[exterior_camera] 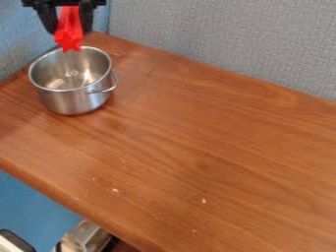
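At the top left of the camera view, my gripper (66, 12) is shut on a red object (69, 33), which hangs upright over the back of a steel pot (73, 96). The pot stands on the wooden table near its left edge, with a wire handle at its right side. The top of my gripper is cut off by the frame's edge.
The wooden table (210, 157) is bare apart from the pot and a few small pale specks. Grey padded walls (230, 39) border the back and left. A metal fitting (85, 239) shows below the table's front-left edge.
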